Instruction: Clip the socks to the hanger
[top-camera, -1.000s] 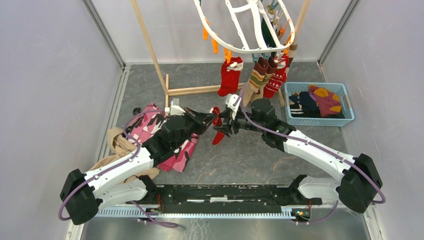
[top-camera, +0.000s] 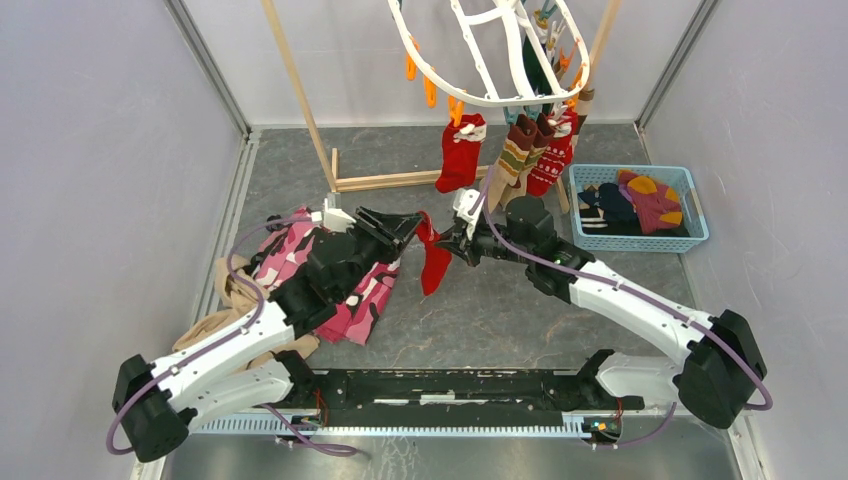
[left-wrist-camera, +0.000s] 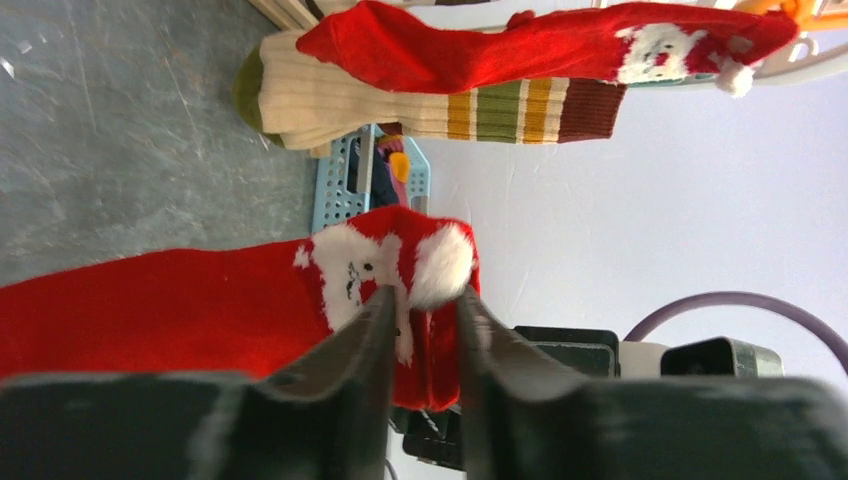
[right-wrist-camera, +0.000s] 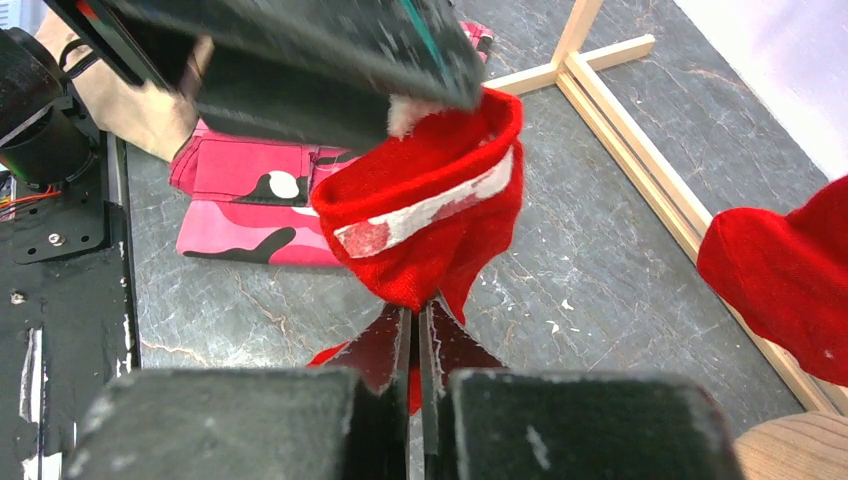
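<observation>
A red sock with a white furry face (top-camera: 434, 270) hangs between the two arms over the floor. My right gripper is shut on it just below the cuff. At the cuff, my left gripper has its blurred fingers parted, with red and white fabric showing in the gap. The white hanger (top-camera: 520, 101) is overhead at the back, carrying several orange clips (top-camera: 431, 93). A similar red sock (top-camera: 461, 155) is clipped to it. Striped socks (top-camera: 515, 155) and a patterned red sock (top-camera: 553, 155) hang further right.
The blue basket (top-camera: 645, 243) at the right contains dark and maroon knitwear. Pink camouflage cloth (top-camera: 370, 300) and beige fabric (top-camera: 215, 322) lie at the left. The hanger's wooden stand (top-camera: 385, 183) crosses the floor behind the arms; the middle floor is clear.
The right gripper has closed on the sock, bunching it. The left fingers have gone from shut to parted, and the left arm has shifted slightly. In the top view more of the sock shows.
</observation>
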